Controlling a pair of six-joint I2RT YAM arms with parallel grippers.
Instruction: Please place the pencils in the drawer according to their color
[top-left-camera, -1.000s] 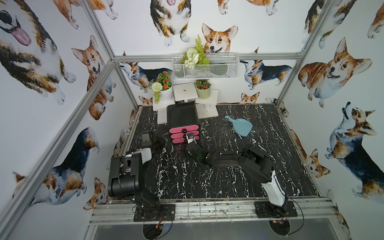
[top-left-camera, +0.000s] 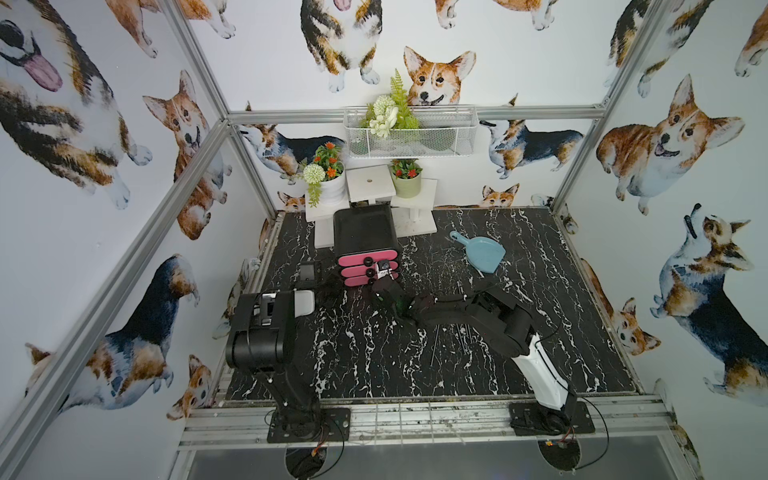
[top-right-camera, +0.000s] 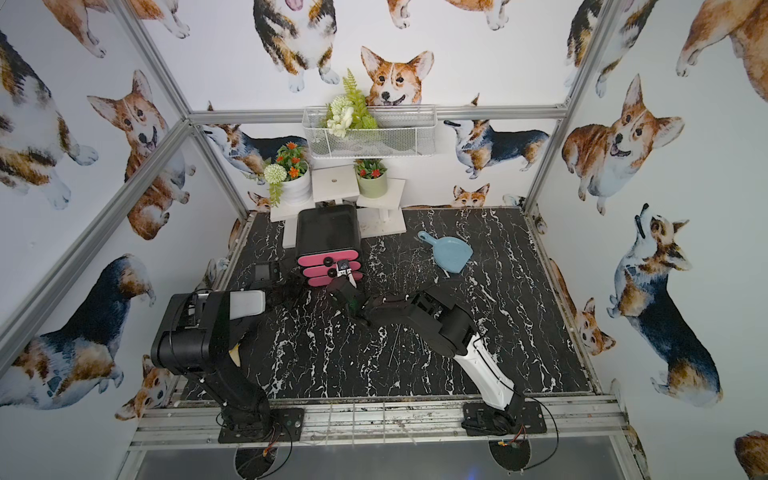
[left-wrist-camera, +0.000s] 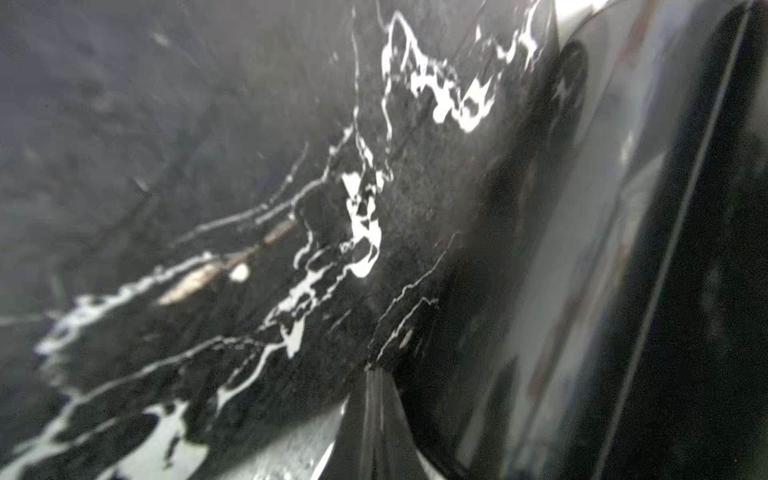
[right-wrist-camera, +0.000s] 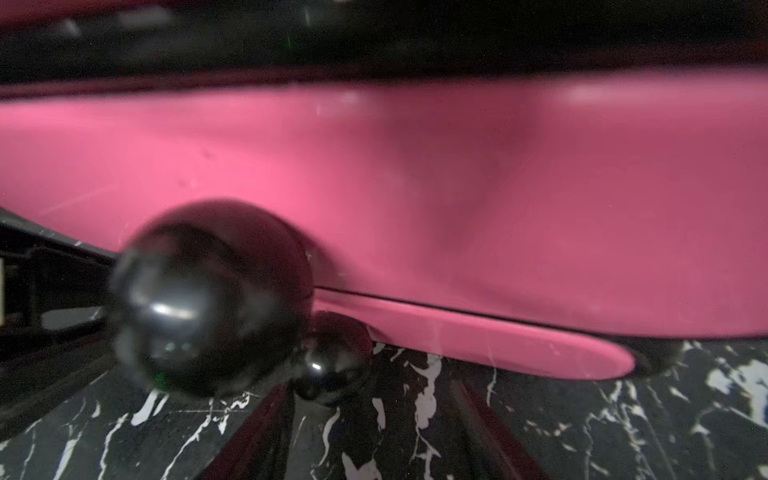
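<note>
A black drawer unit (top-left-camera: 365, 228) with stacked pink fronts (top-left-camera: 361, 259) and round black knobs stands at mid-table. My right gripper is at its front, fingers apart. In the right wrist view a large knob (right-wrist-camera: 212, 300) is close by on the left, and a smaller knob (right-wrist-camera: 329, 357) of a lower front shows near the left finger; whether it is touched is unclear. My left gripper is shut, nothing visible between its tips, low over the table beside a glossy dark surface (left-wrist-camera: 608, 264). Thin dark sticks (top-left-camera: 434, 348), perhaps pencils, lie right of the unit, colours too small to tell.
A blue dustpan (top-left-camera: 484, 253) lies at the back right. Behind the unit are white stands (top-left-camera: 414, 220) with potted plants (top-left-camera: 407, 182), and a wire basket (top-left-camera: 436, 140) hangs above. The table's right side is largely clear.
My left arm has moved right and forward, toward the drawer unit's left side. The right gripper has shifted slightly at the drawer fronts, its elbow swinging left.
</note>
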